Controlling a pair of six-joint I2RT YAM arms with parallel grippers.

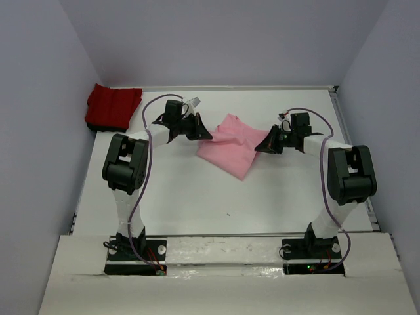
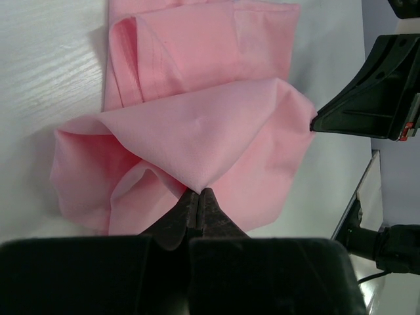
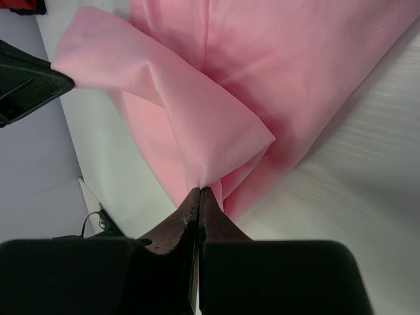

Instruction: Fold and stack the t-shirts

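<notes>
A pink t-shirt (image 1: pixel 230 154) lies rumpled at the middle of the table, its top band lifted and stretched between the two grippers. My left gripper (image 1: pixel 207 136) is shut on the shirt's left part; in the left wrist view its tips (image 2: pixel 200 195) pinch a fold. My right gripper (image 1: pixel 258 149) is shut on the right part; in the right wrist view its tips (image 3: pixel 202 191) pinch a hanging fold of the pink cloth (image 3: pixel 216 131). The lower part of the shirt rests on the table under the lifted band.
A red folded stack of cloth (image 1: pixel 113 105) with a dark edge lies at the back left corner. The white table (image 1: pixel 210 203) is otherwise clear in front of the shirt and along the back. Walls stand behind and at both sides.
</notes>
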